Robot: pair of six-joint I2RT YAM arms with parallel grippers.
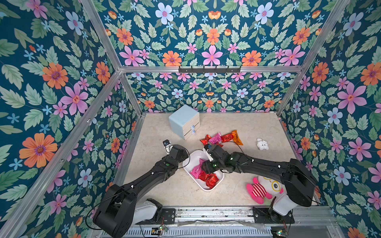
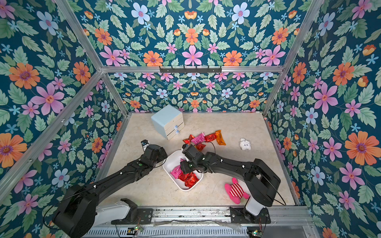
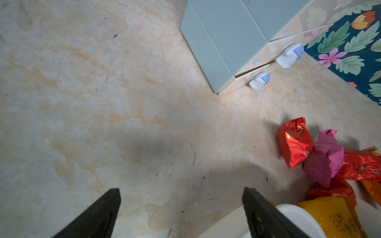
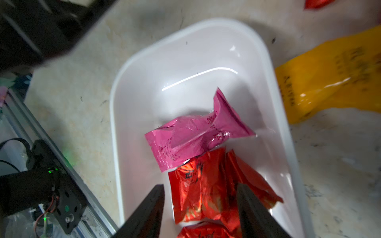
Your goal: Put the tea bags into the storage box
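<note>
The white storage box (image 1: 188, 166) holds a pink tea bag (image 4: 198, 134) and red tea bags (image 4: 202, 182). My right gripper is over it, fingers apart above the red bags; whether either touches a bag is unclear. A yellow tea bag (image 4: 329, 75) lies just outside the rim, with red (image 3: 293, 140), pink (image 3: 323, 158) and orange (image 1: 236, 136) bags behind the box. My left gripper hangs open left of the box over bare table, nothing between its fingers.
A blue drawer cabinet (image 1: 180, 121) stands at the back left. A small white toy (image 1: 262, 144) lies on the right and a pink-and-white plush toy (image 1: 260, 188) at the front right, partly behind my right arm. The left part of the table is clear.
</note>
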